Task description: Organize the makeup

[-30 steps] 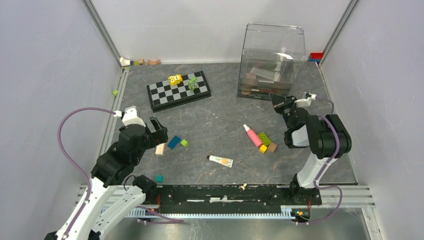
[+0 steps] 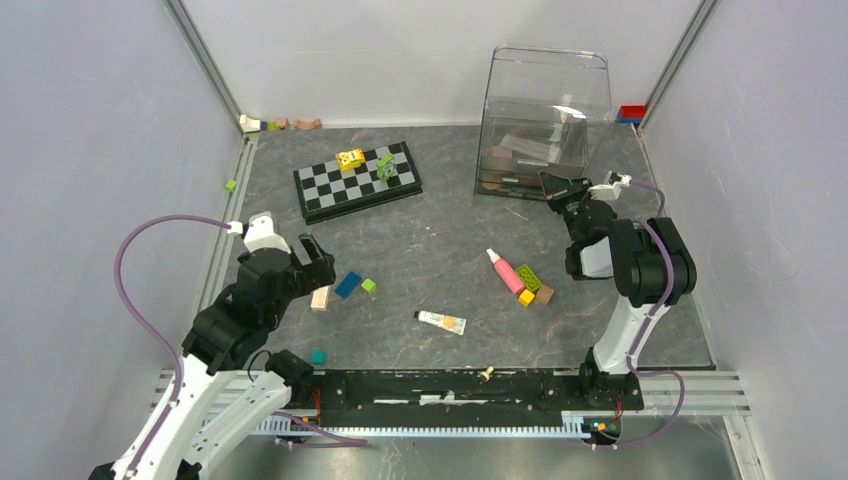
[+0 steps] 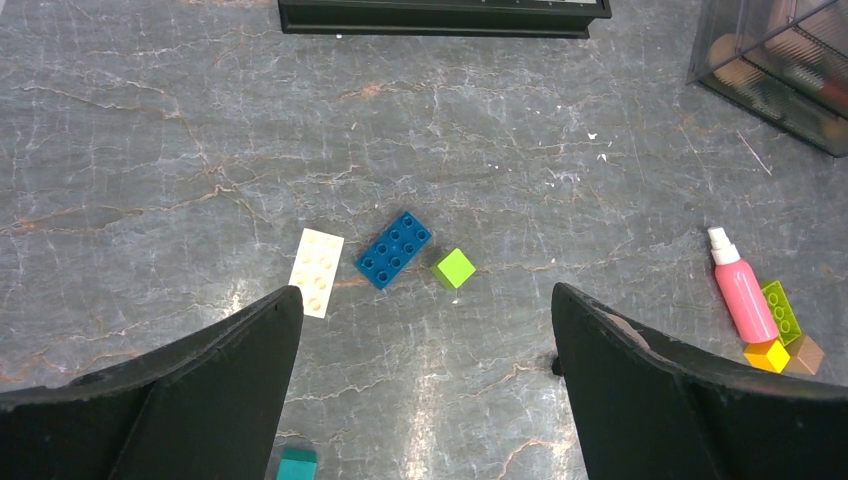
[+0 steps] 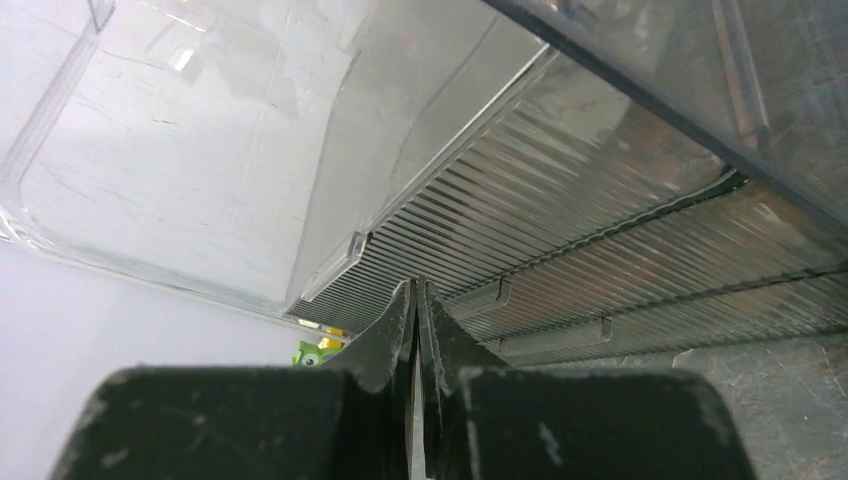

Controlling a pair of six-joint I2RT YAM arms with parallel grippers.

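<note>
The clear organizer [image 2: 535, 125] stands at the back right with its lid up; its drawers and handles [image 4: 555, 335] face my right gripper [image 2: 550, 185]. In the right wrist view that gripper is shut, its tips at a drawer front; whether they grip a handle is hidden. My left gripper [image 2: 315, 255] is open and empty above the left of the table. A pink spray bottle [image 3: 745, 295] lies right of centre. A white tube [image 2: 440, 322] lies front centre.
A chessboard [image 2: 357, 185] with yellow and green toys stands back left. Blue and white bricks and a green cube [image 3: 453, 268] lie left. A green brick [image 2: 528, 277], yellow cube and brown cube lie beside the bottle. The middle is mostly clear.
My right arm and gripper have shifted slightly toward the back, staying at the organizer's front. The left arm and loose objects are unchanged.
</note>
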